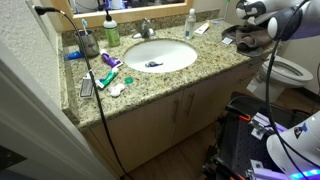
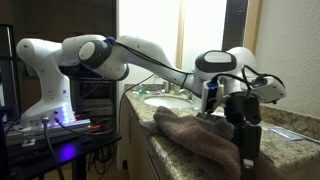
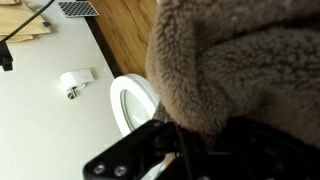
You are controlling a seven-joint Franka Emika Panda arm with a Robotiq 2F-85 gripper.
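Observation:
A brown fleecy towel (image 2: 205,135) lies bunched over the far right end of the counter, with part hanging past the edge. In exterior view 2 my gripper (image 2: 248,160) points down into it, and the fingertips are buried in the cloth. The towel (image 3: 240,75) fills much of the wrist view and runs down to the dark gripper, which is shut on a fold of it. Exterior view 1 shows the towel (image 1: 256,38) small at the upper right, and the gripper is hard to make out there.
A toilet (image 3: 135,100) stands below the counter end. The sink (image 1: 160,55) is left of the towel. Bottles (image 1: 190,24) stand behind the sink, and several small items lie on the left counter. Papers (image 2: 285,133) are on the counter beside the arm.

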